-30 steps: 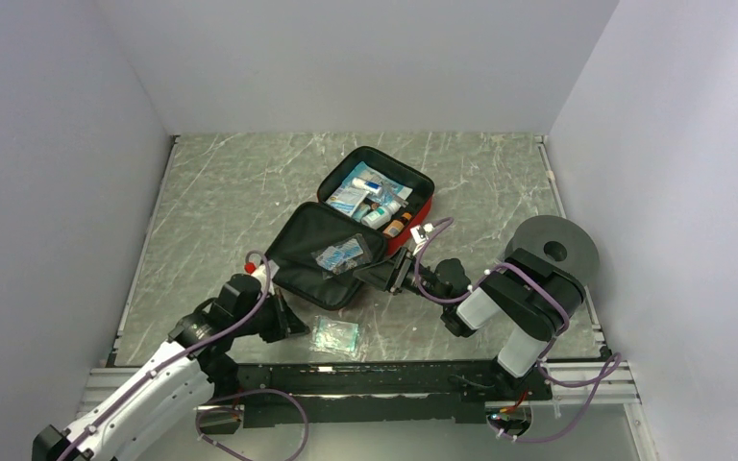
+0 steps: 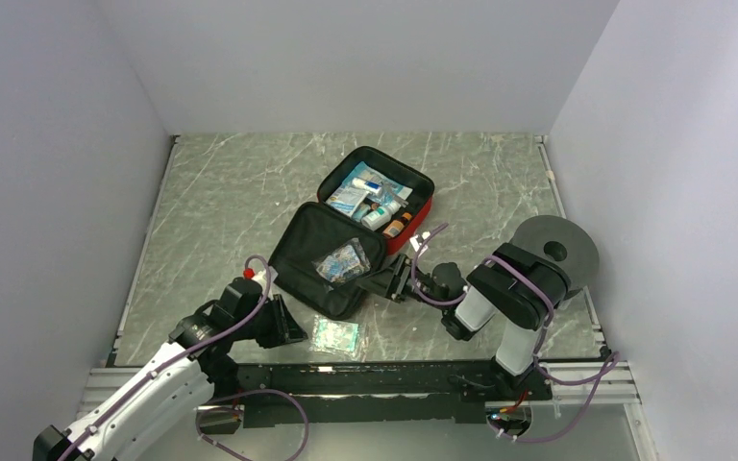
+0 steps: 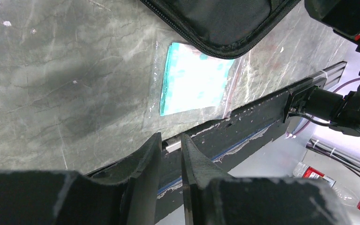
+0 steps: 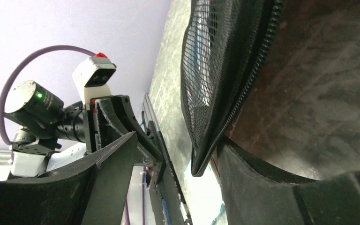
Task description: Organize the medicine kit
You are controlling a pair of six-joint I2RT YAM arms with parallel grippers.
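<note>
The medicine kit (image 2: 417, 222) lies unfolded, its red-sided half holding bottles, a tube and packets. Its black lid (image 2: 293, 252) is spread toward the front, with a clear packet of blue-white items (image 2: 344, 261) on its mesh. On the table just in front of the lid lies a clear bag with a folded teal-white sheet (image 2: 335, 335) (image 3: 197, 79). Left of that bag, my left gripper (image 2: 302, 335) is slightly open and empty. My right gripper is open at the lid's right side, with the zippered lid edge (image 4: 218, 117) reaching between its fingers; firm contact cannot be made out.
A black rail (image 2: 375, 379) runs along the front edge of the table. Bare grey table (image 2: 221, 192) stretches left of the kit and also to its right. A plastic bottle (image 3: 333, 185) lies beyond the rail, off the table.
My right gripper has shifted slightly left and frontward. The lid and the packet on it have shifted a little too. The left gripper's fingers have parted slightly; its arm has barely moved.
</note>
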